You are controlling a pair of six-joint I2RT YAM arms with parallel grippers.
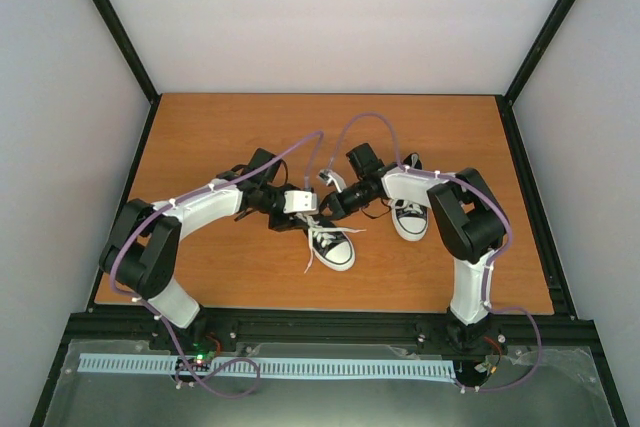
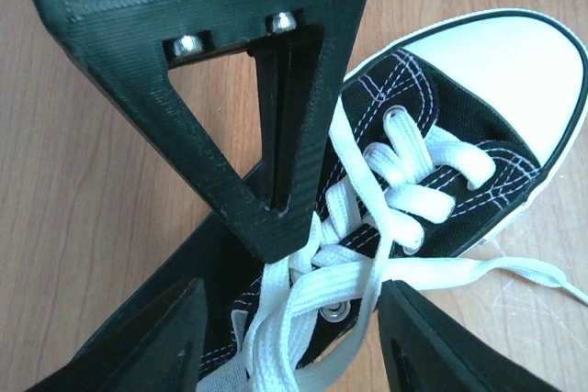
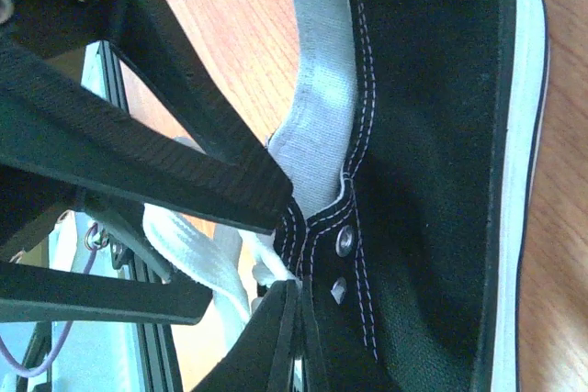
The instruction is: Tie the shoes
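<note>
A black canvas shoe with a white toe (image 1: 338, 252) lies below both grippers, its toe toward the front right in the top view. In the left wrist view my left gripper stands open, its fingers (image 2: 156, 341) apart on either side of the bundled white laces (image 2: 317, 291). The laces cross and loop over the tongue; one loose end (image 2: 514, 268) runs off to the right. My right gripper is shut on a white lace (image 3: 266, 254) beside the shoe's black heel side (image 3: 418, 181). How much lace lies between its fingertips is hidden.
A second black-and-white shoe (image 1: 410, 219) stands to the right, partly under the right arm. Both grippers are close together over the first shoe. Bare wooden table (image 1: 240, 272) lies clear in front and behind.
</note>
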